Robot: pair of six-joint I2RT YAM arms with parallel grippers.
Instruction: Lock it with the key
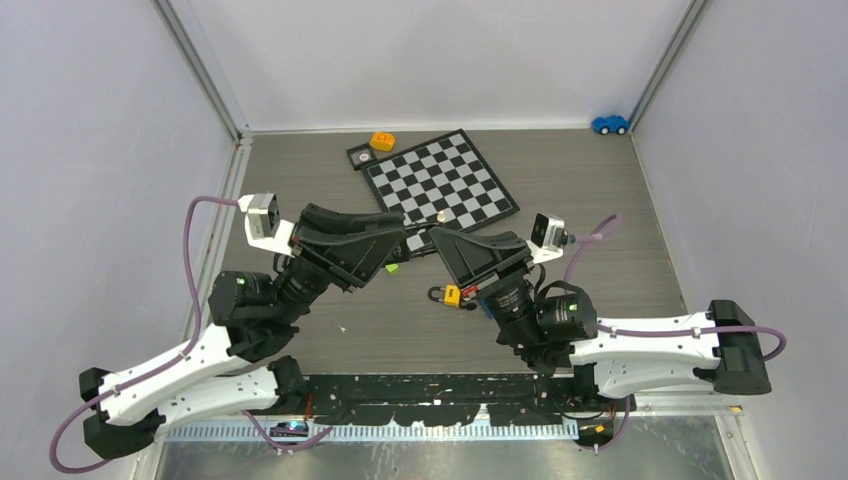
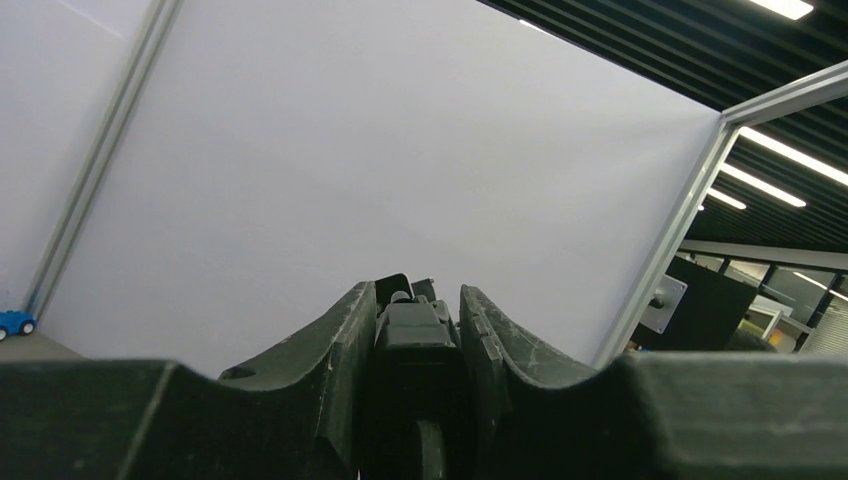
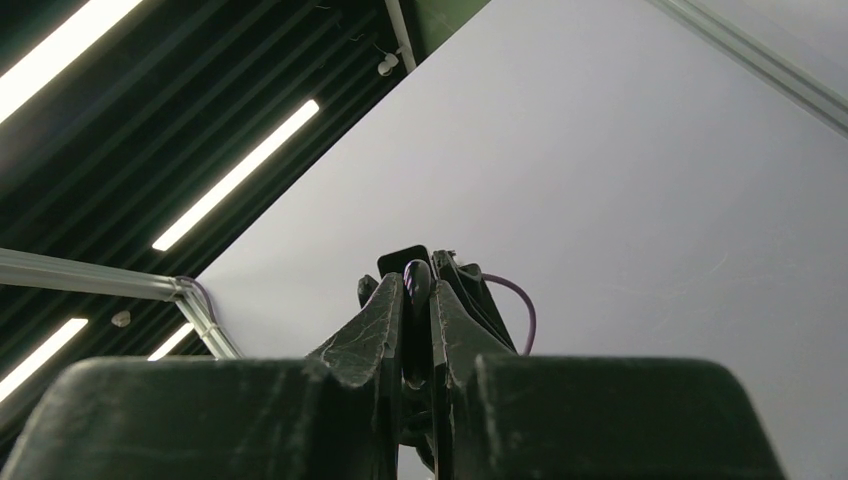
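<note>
The two grippers meet in mid-air above the table, over the lower part of the chessboard. My left gripper (image 1: 405,232) is shut on a black padlock, partly hidden. My right gripper (image 1: 438,235) faces it, its fingers close together around a dark, narrow shape in the right wrist view; whether it grips this is unclear. A yellow padlock (image 1: 452,296) with a dark shackle lies on the table below, between the arms.
The chessboard (image 1: 460,170) lies at the back centre, with a yellow block (image 1: 382,141) and small square item (image 1: 361,157) beside it. A green block (image 1: 391,268) and partly hidden blue block (image 1: 487,308) lie nearer. A blue toy car (image 1: 610,125) sits back right. The front-middle table is mostly clear.
</note>
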